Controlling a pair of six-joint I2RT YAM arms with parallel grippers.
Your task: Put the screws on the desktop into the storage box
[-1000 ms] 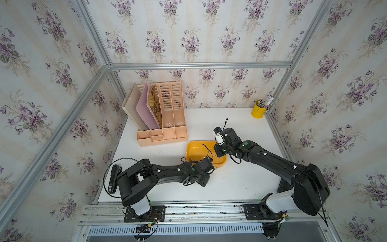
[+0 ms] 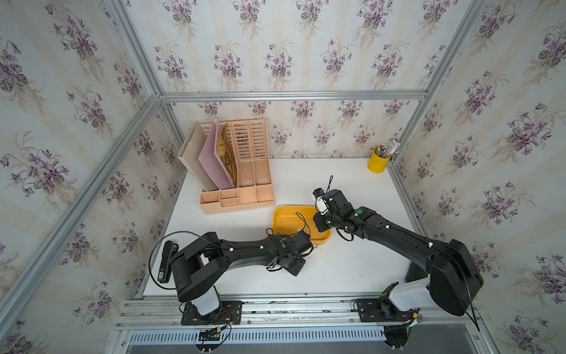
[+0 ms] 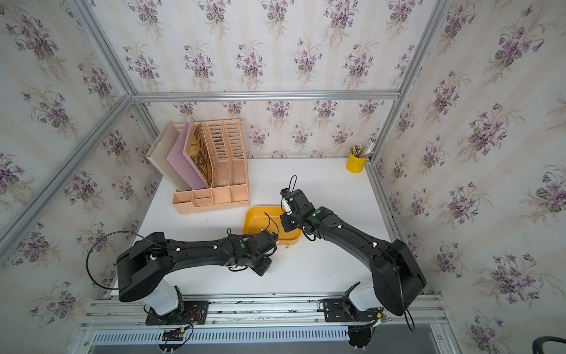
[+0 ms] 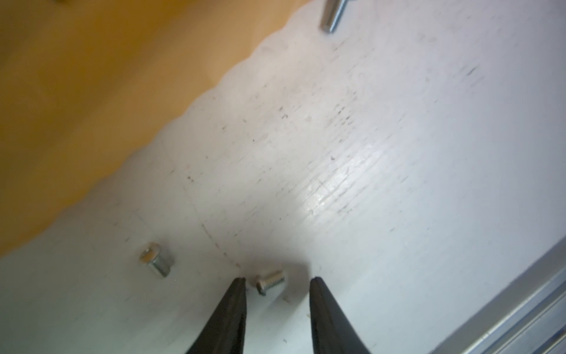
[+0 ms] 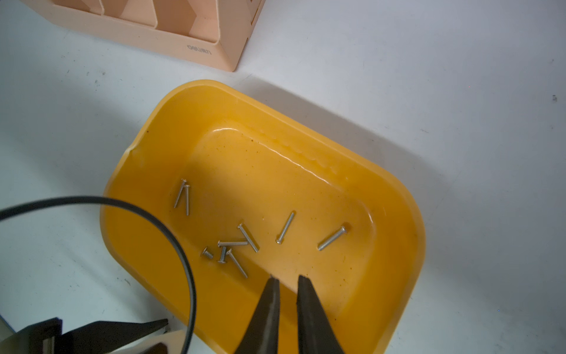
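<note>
In the left wrist view, my left gripper is open low over the white desk, a short screw lying between its fingertips. A second short screw lies to its left, and a longer screw lies at the top, near the orange box. In the right wrist view, several screws lie inside the orange storage box. My right gripper hangs over that box, fingers slightly apart, with nothing visible between them.
A peach desk organiser with folders stands behind the box at back left. A yellow pen cup is at back right. Free desk lies right of the box.
Both arms have shifted only very slightly in the top left view; no screw is seen to move.
</note>
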